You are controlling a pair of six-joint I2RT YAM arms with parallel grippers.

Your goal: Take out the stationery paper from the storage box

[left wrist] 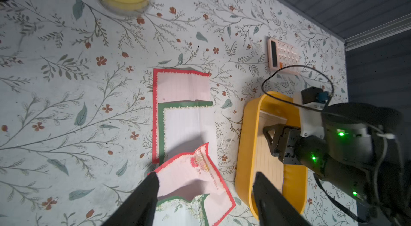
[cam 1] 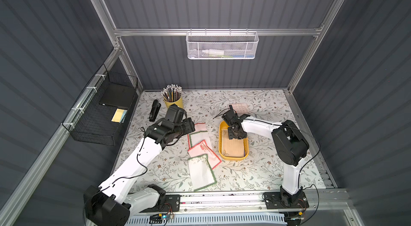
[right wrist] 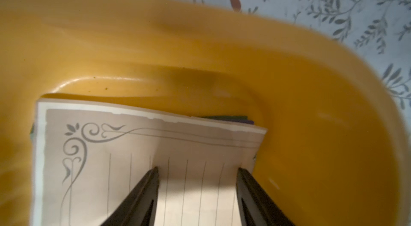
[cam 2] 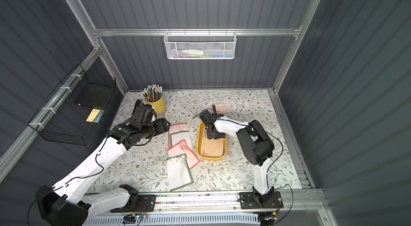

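Observation:
A yellow storage box (cam 1: pixel 221 151) stands right of the table's middle. Inside it lies cream stationery paper (right wrist: pixel 115 161) with grey ruled lines and a scrolled corner; darker edges peek out beneath. My right gripper is open over that sheet, inside the box's outline, with nothing seen held. Left of the box several bordered sheets overlap on the table: a red-edged sheet (left wrist: pixel 182 84), a green-edged one (left wrist: pixel 188 125), another red-edged sheet (left wrist: pixel 214 187) and a front green-edged sheet (cam 1: pixel 201 172). My left gripper is open and empty, raised above these sheets.
A yellow cup (cam 1: pixel 173 104) of pencils and a black stapler (cam 1: pixel 154 110) stand back left. A pink calculator (left wrist: pixel 284 54) lies behind the box. Mesh baskets hang on the left side (cam 1: pixel 92 127) and back wall (cam 1: pixel 222 46). Front right is clear.

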